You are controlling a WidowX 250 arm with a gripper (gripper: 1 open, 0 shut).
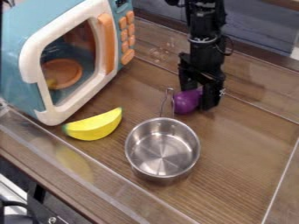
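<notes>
My black gripper (201,87) is low over the wooden table at the upper right, its fingers at a purple, eggplant-like toy (184,102). The toy lies just behind the steel pot (163,155), whose handle points back beside it. Whether the fingers touch or surround the toy is hard to tell, and the dark fingertips are partly hidden.
A toy microwave (30,48) with an open front and an orange plate (61,73) inside stands at the left. A yellow banana-slice-shaped toy (93,125) lies in front of it. The table's right part is otherwise clear; a wall runs along the back.
</notes>
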